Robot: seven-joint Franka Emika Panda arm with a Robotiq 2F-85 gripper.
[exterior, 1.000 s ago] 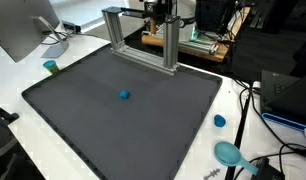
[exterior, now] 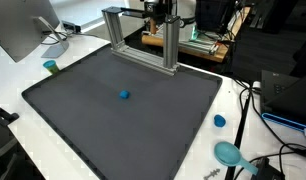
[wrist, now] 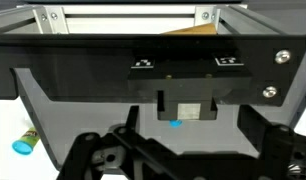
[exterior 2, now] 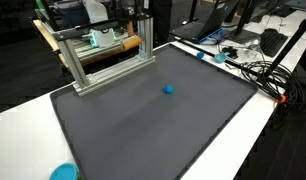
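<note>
In the wrist view, my gripper is open, its two dark fingers (wrist: 131,148) spread apart at the bottom of the picture. Just beyond the gap is a black block with a pale square face (wrist: 187,110), joined to or lying against a wide black bar (wrist: 83,68). I see no contact between the fingers and that block. A small blue piece (exterior: 124,94) lies alone on the dark grey mat (exterior: 103,120); in the wrist view, part of the blue piece (wrist: 176,123) shows low behind the block. The exterior views do not clearly show my fingertips.
A silver metal frame (exterior 2: 108,72) stands at the mat's edge. A green container (exterior: 51,67) sits beyond the mat. Off its near right side are a blue round item (exterior: 219,121) and a teal bowl-like item (exterior: 233,155). Most of the mat is clear.
</note>
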